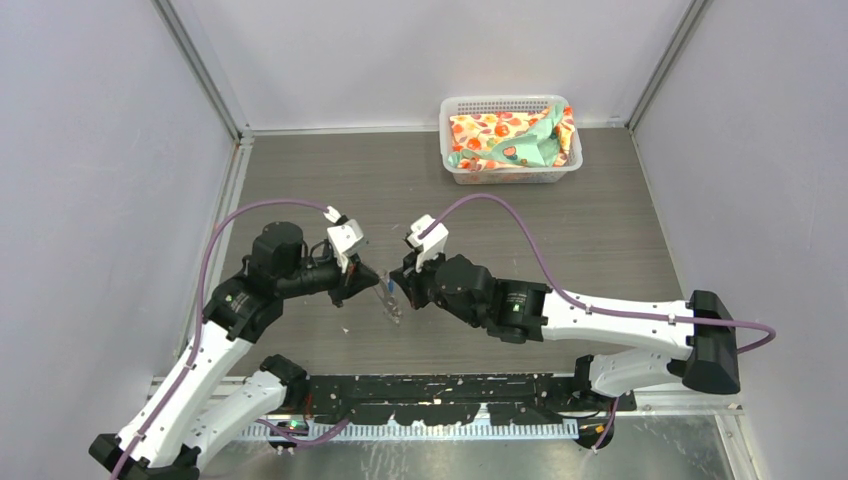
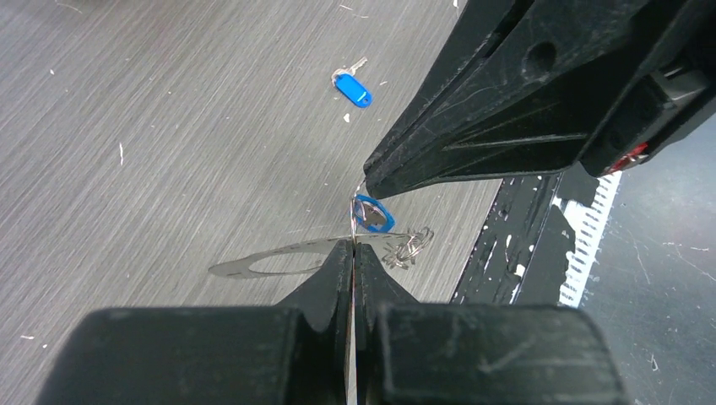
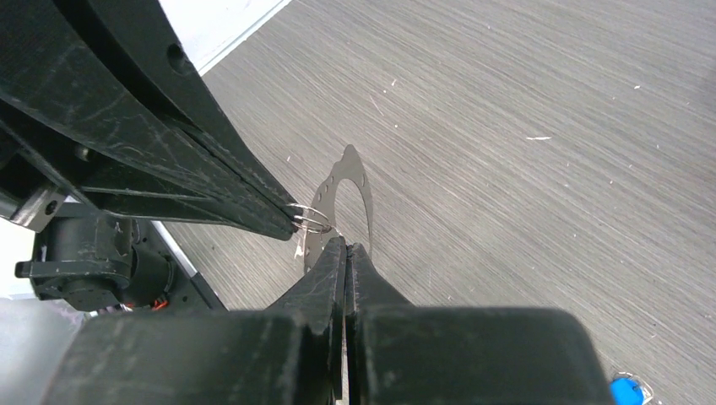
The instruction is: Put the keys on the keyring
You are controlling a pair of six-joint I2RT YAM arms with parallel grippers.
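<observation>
The two grippers face each other over the middle of the table. My left gripper is shut on a thin wire keyring (image 3: 312, 218), seen edge-on between its fingertips. A flat metal piece with a large opening and small holes along its edge hangs in the air with it, along with a small cluster of metal loops (image 2: 405, 249). My right gripper is shut, its tips close to the ring; whether anything is between them I cannot tell. Below, a blue key tag with a key lies on the table, and the same blue tag (image 3: 626, 391) shows in the right wrist view.
A white basket (image 1: 510, 174) with patterned cloth stands at the back right. The table (image 1: 340, 170) is mostly clear at the back left. A dark rail (image 1: 440, 388) runs along the front edge, and walls enclose both sides.
</observation>
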